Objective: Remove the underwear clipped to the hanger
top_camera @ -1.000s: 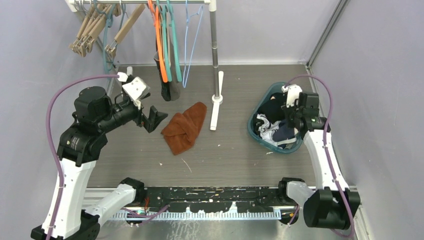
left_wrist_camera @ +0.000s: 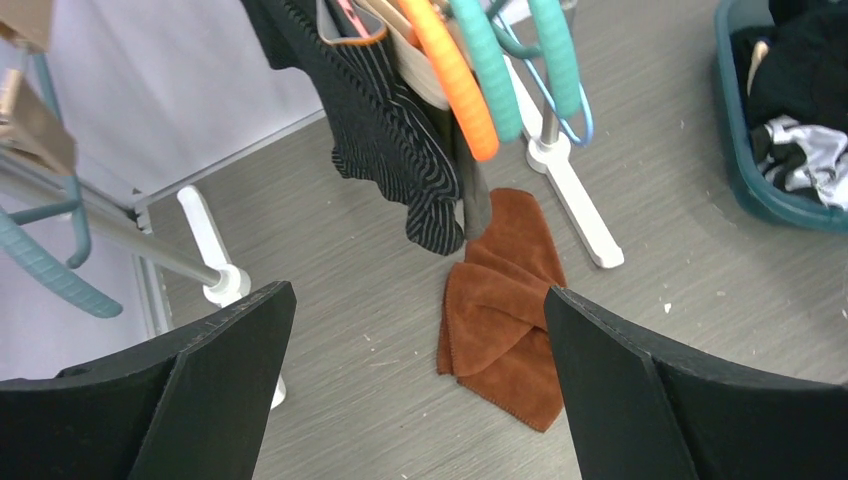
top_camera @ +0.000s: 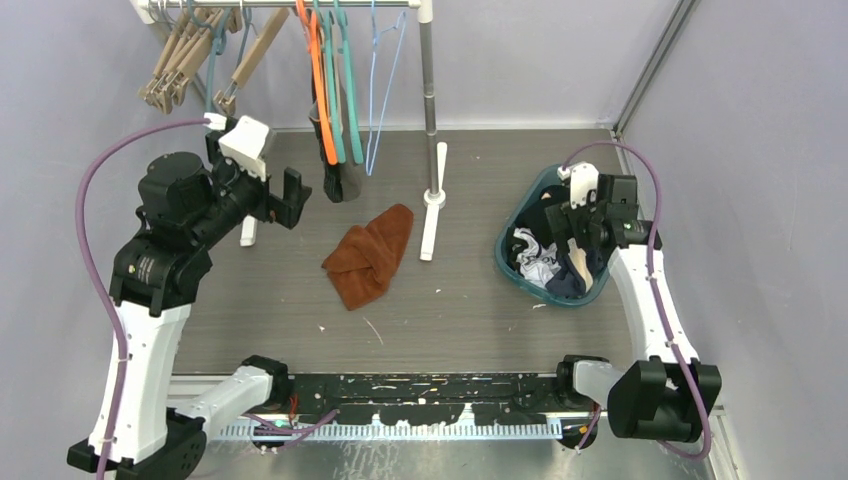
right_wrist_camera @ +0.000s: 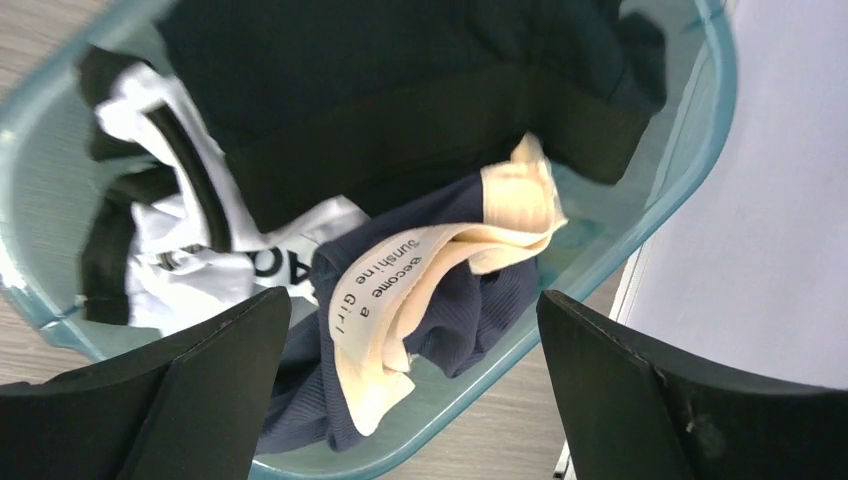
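Dark striped and grey garments [left_wrist_camera: 385, 150] hang among orange and teal hangers [left_wrist_camera: 462, 85] on the rack in the top and left wrist views. My left gripper [top_camera: 280, 205] is open at the rack's left, below the wooden clip hangers [top_camera: 180, 65], with nothing between its fingers. My right gripper [top_camera: 575, 225] stands open over the teal basket [top_camera: 504, 255]. In the right wrist view, a navy garment with a cream band [right_wrist_camera: 390, 290] lies in the basket beside white and black clothes [right_wrist_camera: 200, 250].
A brown cloth [top_camera: 370, 255] lies on the floor below the rack. The rack's white feet [top_camera: 430, 235] stand on the floor. Bare floor is at the front and between rack and basket. Grey walls close in the sides.
My left gripper has moved up and left, toward the rack. My right arm has shifted slightly; more of the cream band shows in the basket.
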